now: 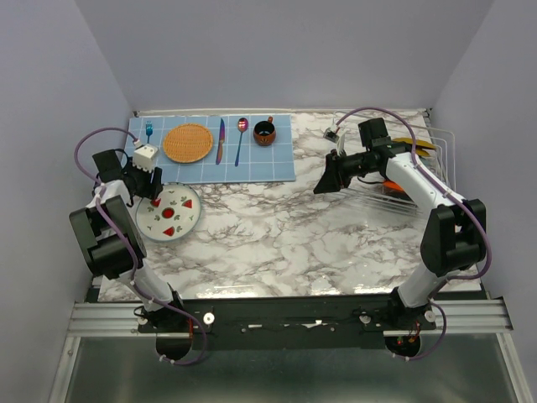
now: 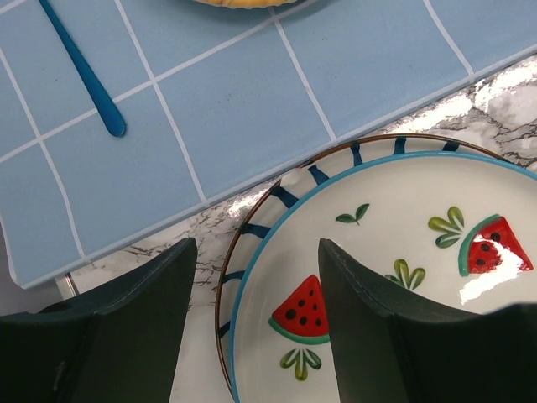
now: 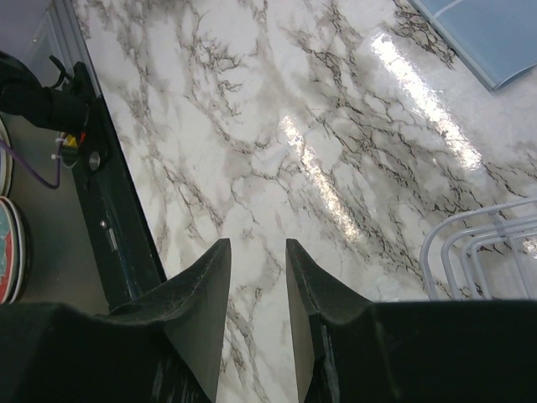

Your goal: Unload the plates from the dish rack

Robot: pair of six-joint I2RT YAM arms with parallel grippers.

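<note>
Two plates lie stacked on the marble at the far left: a white watermelon-patterned plate (image 1: 168,220) on top of a blue-striped one (image 2: 245,250). My left gripper (image 1: 149,185) hangs over their upper-left edge, open, with nothing between its fingers. On the right, the white wire dish rack (image 1: 445,168) holds yellow and orange plates (image 1: 424,144), partly hidden by my right arm. My right gripper (image 1: 328,178) is held at the rack's left side, its fingertips slightly apart over bare marble in the right wrist view, holding nothing.
A blue tiled mat (image 1: 193,173) at the back left carries a woven placemat (image 1: 187,143), a fork, a knife, a spoon and a mug (image 1: 263,131). The middle and front of the counter (image 1: 277,243) are clear. Grey walls bound both sides.
</note>
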